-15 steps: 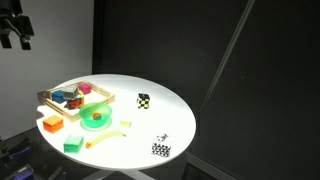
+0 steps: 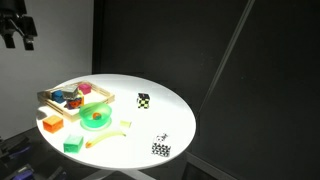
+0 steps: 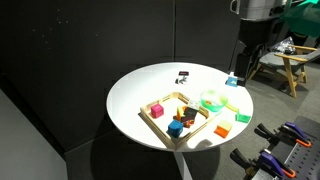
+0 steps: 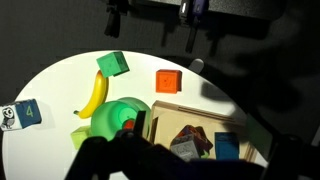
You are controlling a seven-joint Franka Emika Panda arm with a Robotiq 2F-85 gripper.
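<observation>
High over the left side of the table hangs my gripper (image 2: 20, 44), its two dark fingers apart with nothing visible between them. It is well clear of everything on the table. Below it, a wooden tray (image 3: 150, 113) holds several blocks, among them a pink one (image 3: 157, 110) and a blue one (image 3: 175, 129). Beside the tray is a green bowl (image 4: 103, 115) with a small red item (image 4: 128, 124) inside. An orange block (image 4: 168, 81), a green block (image 4: 112, 63), a yellow banana (image 4: 94, 95) and a pale yellow block (image 2: 125, 121) lie around the bowl.
A black-and-yellow checkered cube (image 2: 144, 100) stands toward the back of the round white table (image 2: 185, 115). A black-and-white patterned block sits near its right front edge. Much of the tabletop beyond the tray and bowl is bare.
My gripper has shifted slightly to the right in exterior view 1. The objects on the table have not visibly moved.
</observation>
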